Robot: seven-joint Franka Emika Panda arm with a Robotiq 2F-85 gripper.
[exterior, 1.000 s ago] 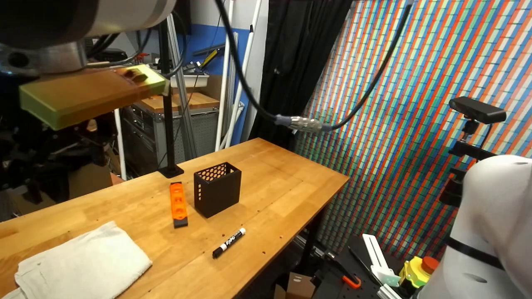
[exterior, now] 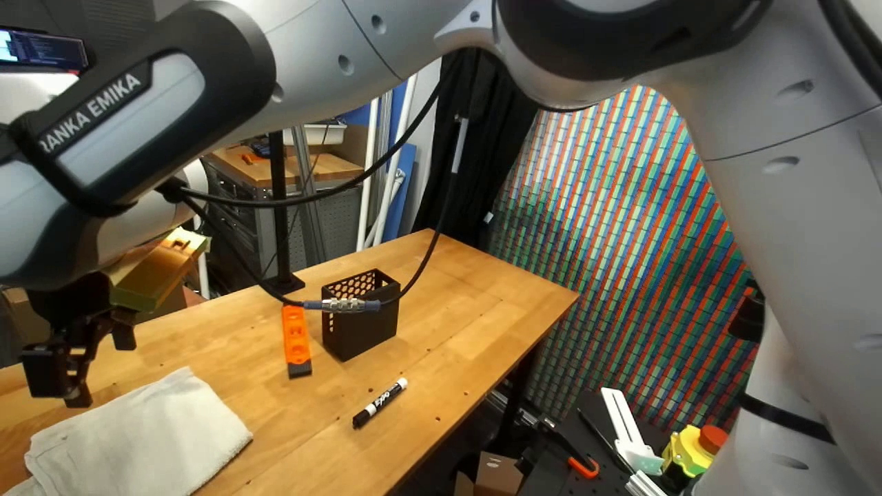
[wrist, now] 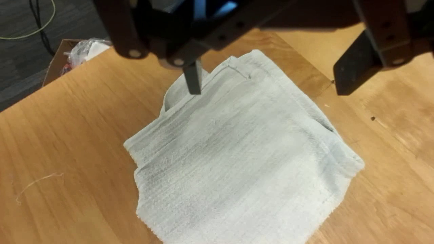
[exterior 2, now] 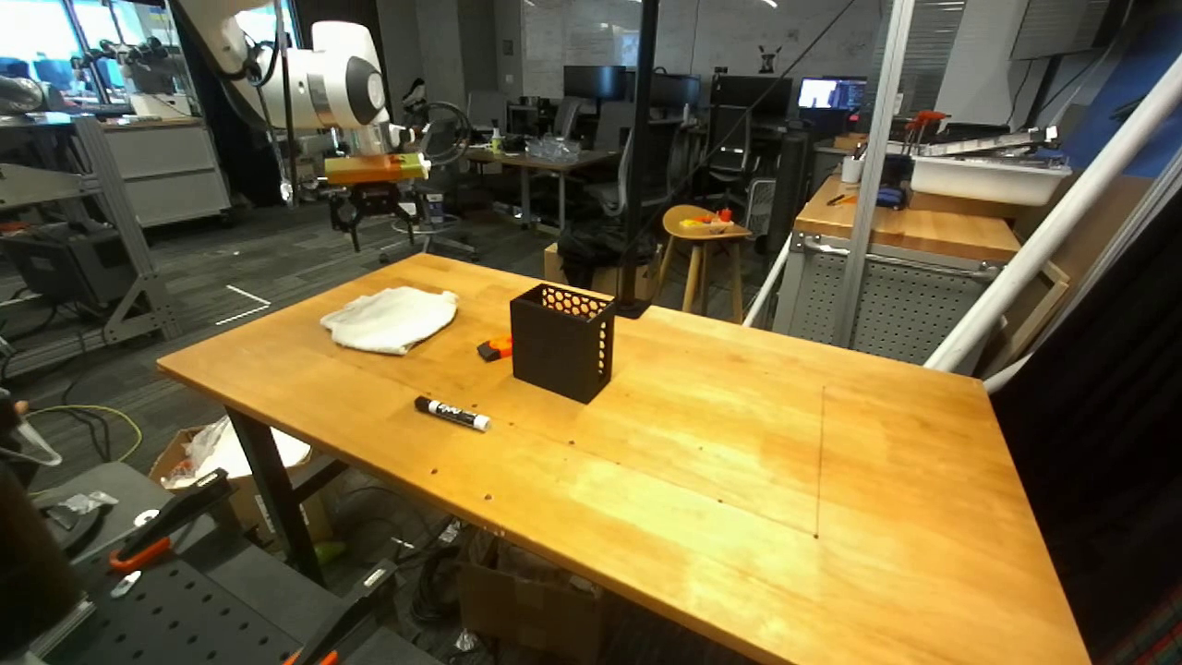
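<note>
My gripper is open above the table, its two dark fingers wide apart with nothing between them. Below it in the wrist view lies a folded white cloth (wrist: 244, 162), flat on the wood, a corner of its far side turned over. From the second exterior view the gripper (exterior 2: 383, 242) hangs behind and above the cloth (exterior 2: 390, 320). A black-and-white marker (exterior: 380, 402) rests on the table to the right of the cloth. Behind the marker stands a black box (exterior: 360, 318) with honeycomb holes, and an orange level (exterior: 295, 340) lies beside it.
The wooden table (exterior 2: 720, 465) is bare over its wide end past the black box. A dark upright post (exterior: 278, 223) rises at the table's back edge. A cable (exterior: 436, 223) sags from the arm across the first exterior view.
The arm has reached farther out and lower, bringing the gripper down near the back of the cloth. Cloth, marker, box and level lie where they were.
</note>
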